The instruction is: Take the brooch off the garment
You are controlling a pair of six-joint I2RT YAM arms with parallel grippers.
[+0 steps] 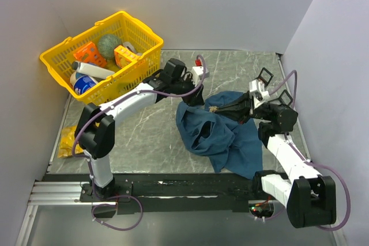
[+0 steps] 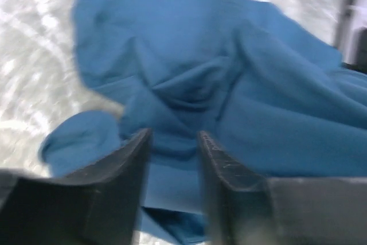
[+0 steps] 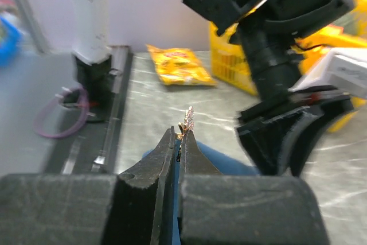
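A gold brooch (image 3: 187, 120) sticks up from between the fingertips of my right gripper, which is shut on it. From above, the brooch (image 1: 213, 109) shows as a small gold spot over the blue garment (image 1: 242, 148). The garment lies rumpled on the table. My left gripper (image 1: 195, 97) is low at the garment's far left edge. In the left wrist view its fingers stand apart above the blue cloth (image 2: 172, 101), with a gap between them and nothing seen held. Whether the brooch's pin is clear of the cloth is hidden.
A yellow basket (image 1: 147, 30) full of goods stands at the back left. A yellow packet (image 3: 180, 67) lies near the front left. Walls close the back and sides. The marble table (image 1: 144, 142) is bare between the yellow packet and the garment.
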